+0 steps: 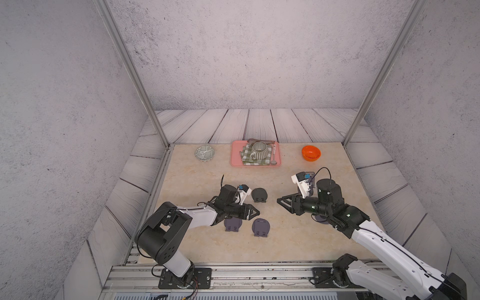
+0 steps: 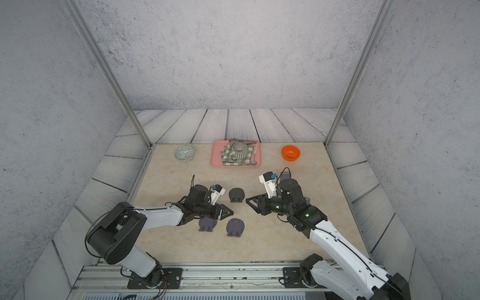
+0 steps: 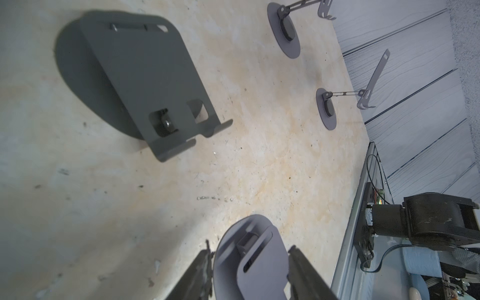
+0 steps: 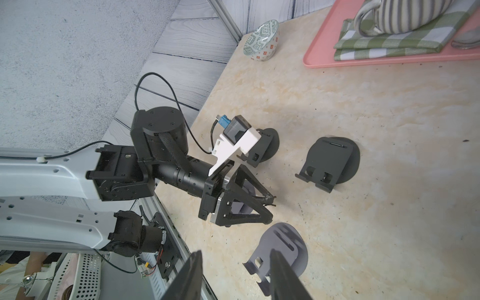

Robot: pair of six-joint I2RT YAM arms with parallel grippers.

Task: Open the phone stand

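Several dark grey phone stands are on the table. Folded flat are the back middle one (image 1: 259, 194), the front middle one (image 1: 260, 227) and the left front one (image 1: 233, 226), partly covered by my left arm. Another folded stand (image 4: 264, 148) sits just behind my left gripper. In the left wrist view, two stands on the right have raised arms and panels (image 3: 375, 75). My left gripper is part open, empty, and hovers with the front middle stand (image 3: 272, 280) seen between its fingers. My right gripper stands open and empty above the right middle of the table.
A pink tray (image 1: 235, 160) with a cloth, a striped cup and cutlery is at the back. A patterned bowl (image 1: 204, 153) stands back left, an orange bowl (image 1: 311, 153) back right.
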